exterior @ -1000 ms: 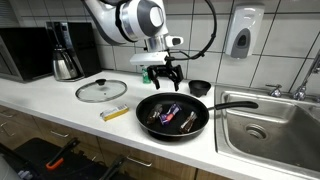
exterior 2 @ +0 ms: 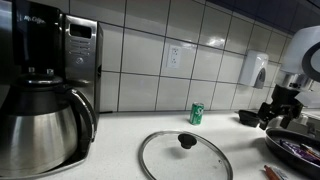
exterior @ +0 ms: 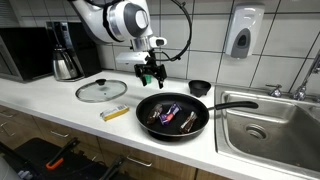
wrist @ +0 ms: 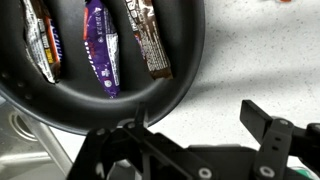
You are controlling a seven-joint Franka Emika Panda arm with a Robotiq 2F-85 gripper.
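My gripper (exterior: 146,66) hangs over the counter behind the pan, fingers apart and nothing between them. In the wrist view, the gripper shows bare speckled counter between its fingers. A green can (exterior 2: 196,114) stands upright near the back wall; in exterior view 1 the can (exterior: 156,74) is partly covered by the gripper. The black pan (exterior: 204,134) holds several wrapped bars, among them a purple bar (wrist: 101,45) and a brown bar (wrist: 149,38). On the counter to the pan's left lies a yellow-orange wrapped bar (exterior: 115,113).
A glass lid (exterior: 100,91) lies flat on the left, with a coffee maker (exterior: 66,62) beyond it. Against the back wall sits a small black bowl (exterior: 198,88). The pan's handle (exterior: 237,105) points toward the sink (exterior: 262,150) on the right.
Over the last second the gripper has shifted left and back in exterior view 1, from above the pan to in front of the can. The objects have stayed put.
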